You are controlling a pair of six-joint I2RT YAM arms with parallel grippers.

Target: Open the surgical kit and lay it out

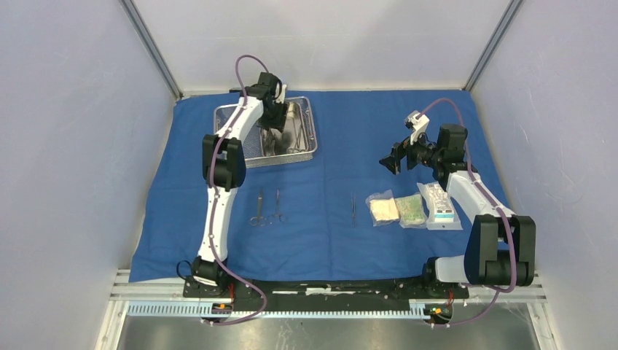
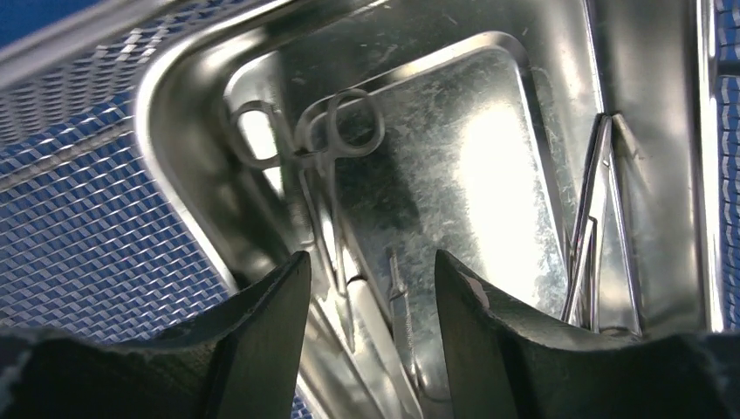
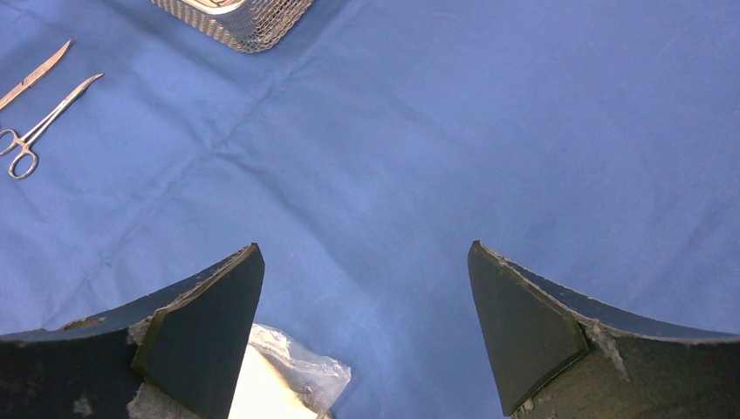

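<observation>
Inside the mesh basket lies a steel tray with several instruments. Scissors with ring handles rest along one side of the tray, their tips toward my left gripper. That gripper is open over the tray, nothing between its fingers. Below the gap lies a slim handle; more thin metal instruments lie along the opposite side. My right gripper hangs open above bare cloth, holding nothing. On the cloth are two ring-handled instruments and a thin instrument.
Three packets lie at the right: one cream, one green, one white. The blue cloth is free in the middle and front. Walls stand on both sides and behind the basket.
</observation>
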